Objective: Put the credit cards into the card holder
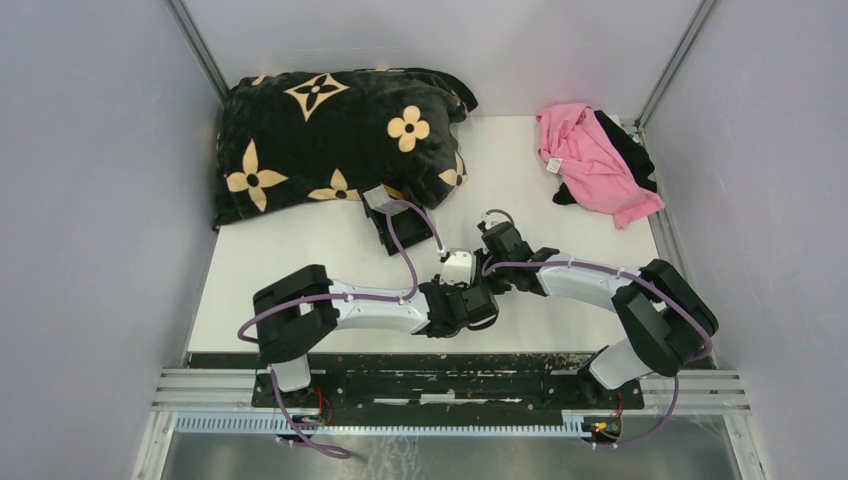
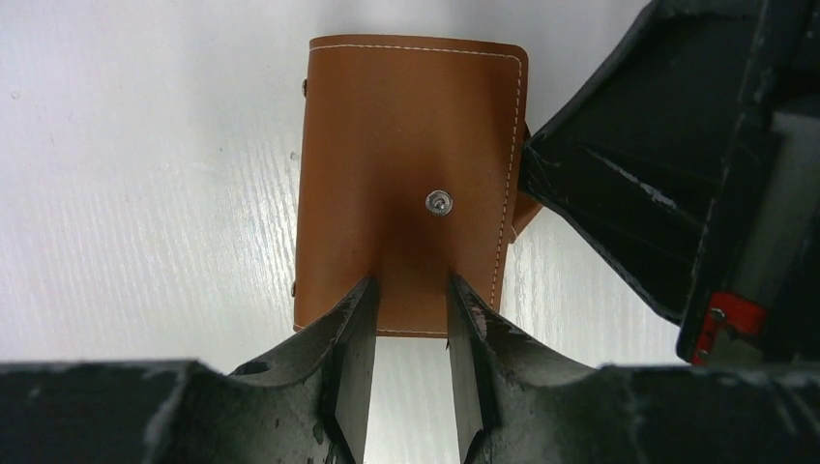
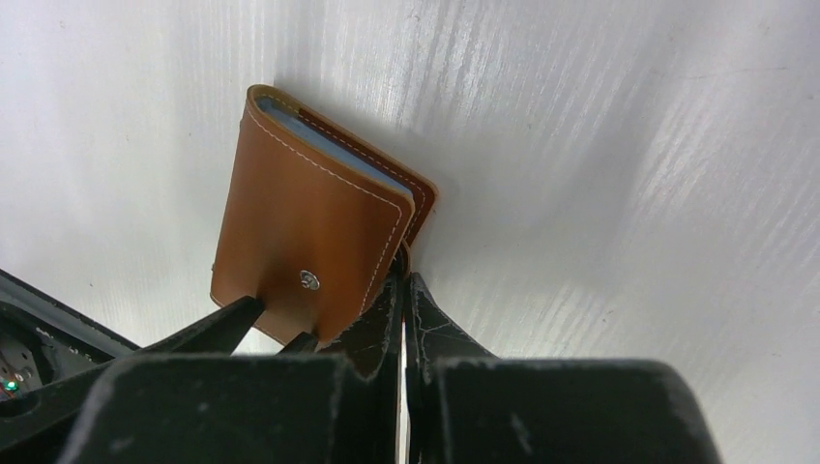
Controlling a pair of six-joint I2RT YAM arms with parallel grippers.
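A brown leather card holder (image 2: 396,145) with stitched edges and a snap lies on the white table, centred in the left wrist view and upper left of centre in the right wrist view (image 3: 290,222). My left gripper is over its near part, open with a narrow gap between the fingertips. My right gripper is shut at the holder's edge; whether a thin part is between its fingertips is hidden. In the top view both grippers meet near the middle, largely covering the holder. I cannot make out any separate card.
A black box-like object (image 1: 400,230) stands behind the grippers, against a patterned black cushion (image 1: 330,140). Pink and black cloths (image 1: 590,170) lie at the back right. The table's left part (image 1: 260,250) is clear only in front of the cushion.
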